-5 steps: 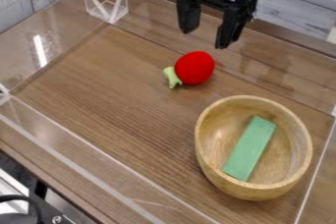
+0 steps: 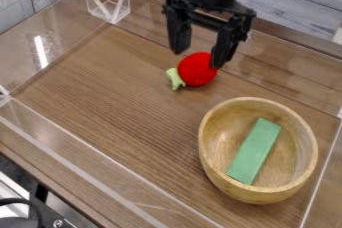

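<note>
My black gripper (image 2: 205,40) is open above a red, round object with a green stem (image 2: 198,69) lying on the wooden table (image 2: 94,112). Its two fingers hang on either side, upper left and right of the red object, which shows between and below them. Whether they touch it cannot be told.
A wooden bowl (image 2: 214,147) holding a green rectangular block (image 2: 254,151) occupies the lower right. A clear wire-like stand (image 2: 107,4) is at the upper left. The left and middle of the table are mostly clear.
My gripper has come down and toward the viewer, closer to the red object, since about a second ago. The objects on the table have not visibly moved.
</note>
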